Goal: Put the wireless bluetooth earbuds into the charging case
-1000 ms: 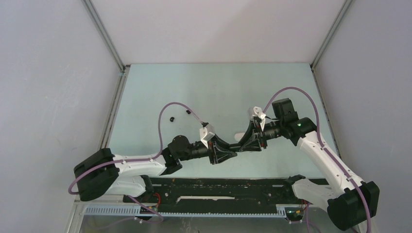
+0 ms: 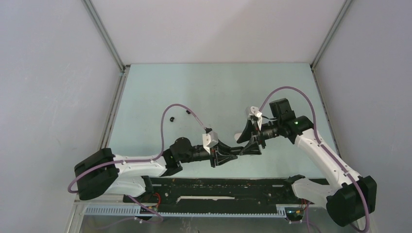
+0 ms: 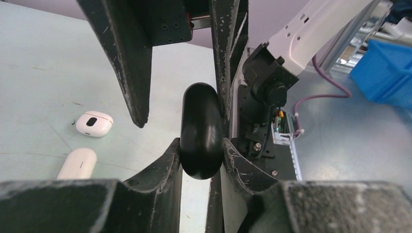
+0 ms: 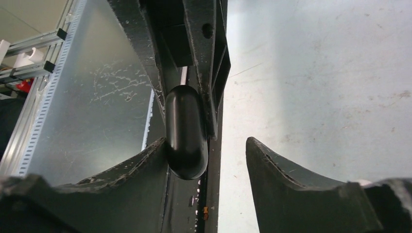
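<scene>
A glossy black case (image 3: 201, 131) is held between the fingertips of my left gripper (image 2: 233, 152), near the front middle of the board. In the left wrist view both fingertips press on its sides. My right gripper (image 2: 250, 143) is next to it; in the right wrist view its fingers stand apart, the left one by the case (image 4: 185, 131) and the other clear of it. Two small black earbuds (image 2: 172, 119) (image 2: 188, 111) lie on the board at the back left.
A white earbud case (image 3: 93, 124) and a white rounded object (image 3: 77, 165) lie on the board (image 2: 214, 87). The back and left of the board are mostly clear. Walls border the sides.
My left gripper has moved slightly right with the black case, and the right gripper's wrist has shifted slightly left, its fingers now less closely around the case.
</scene>
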